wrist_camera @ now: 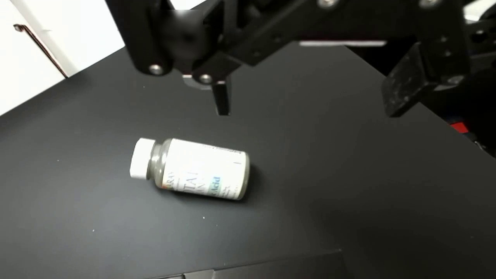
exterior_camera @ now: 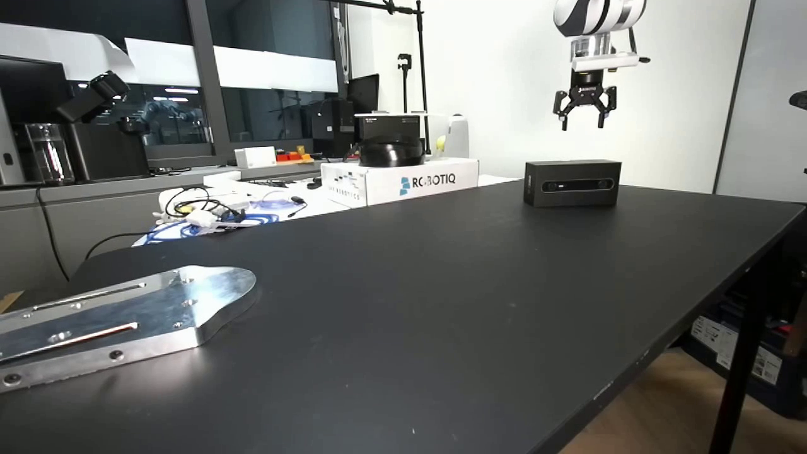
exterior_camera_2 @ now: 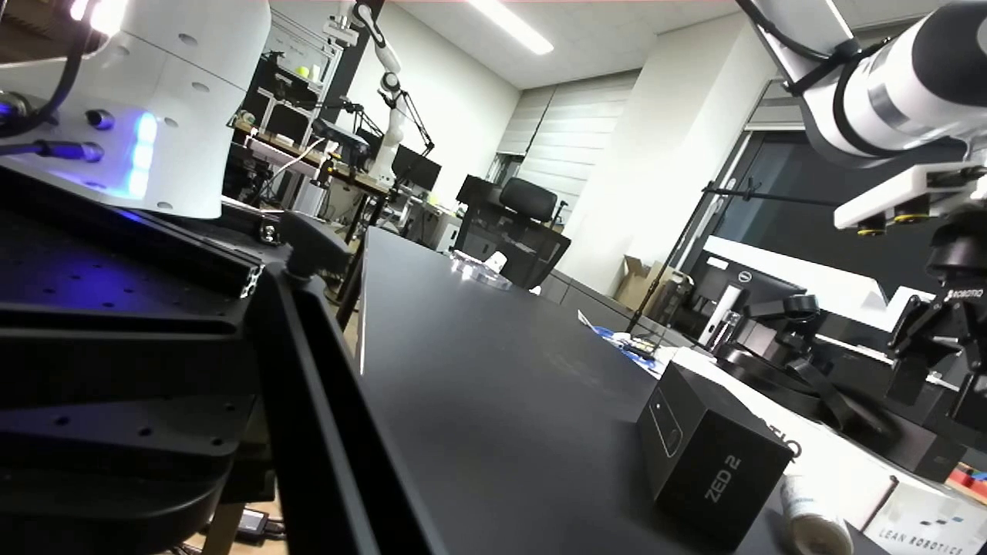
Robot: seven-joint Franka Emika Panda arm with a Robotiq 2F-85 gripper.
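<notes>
A small bottle (wrist_camera: 204, 169) with a white cap and white label lies on its side on the black table in the wrist view. In exterior view 2 the bottle (exterior_camera_2: 816, 518) shows just right of the black box, and in exterior view 1 that box hides it. My gripper (exterior_camera: 583, 125) hangs well above the box with its fingers spread and nothing between them. Seen from the wrist, the open gripper has its fingers apart, and the bottle is below, off to the left.
The black ZED 2 box (exterior_camera: 572, 184) stands near the table's far end, close beside the bottle. A silver metal plate (exterior_camera: 128, 318) lies at the opposite end. Between them the table (exterior_camera: 423, 302) is bare. A white Robotiq carton (exterior_camera: 420, 181) stands beyond the table's edge.
</notes>
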